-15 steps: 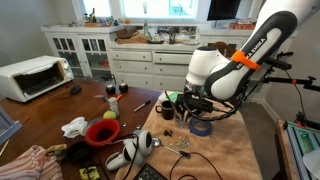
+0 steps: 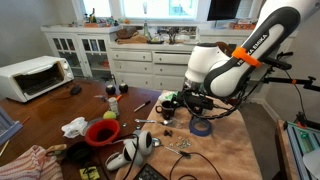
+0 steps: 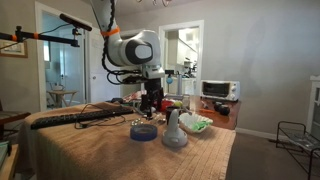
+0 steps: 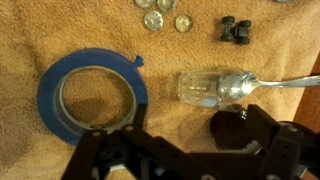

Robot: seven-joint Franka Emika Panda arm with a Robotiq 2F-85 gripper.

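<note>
My gripper is open above the tan cloth, its dark fingers coming up from the lower edge of the wrist view. In that view a small clear glass jar (image 4: 203, 88) lies on its side, just beyond the gap between the fingers. A metal spoon (image 4: 285, 82) reaches right from the jar's mouth; whether its tip is inside is unclear. Left of the fingers is a roll of blue tape (image 4: 49, 100) lying flat. A dark round object (image 4: 228, 127) sits partly hidden behind the right finger. Nothing shows held in the fingers.
Several small clear discs (image 4: 153, 20) and a black two-part piece (image 4: 236, 30) lie beyond the jar. In the first exterior view a red bowl (image 2: 101, 132) and a white hand tool (image 2: 130, 153) occupy the left side. Bare cloth (image 2: 225, 160) extends near the front right.
The gripper has risen slightly and opened in the first exterior view. The objects on the table look unmoved.
</note>
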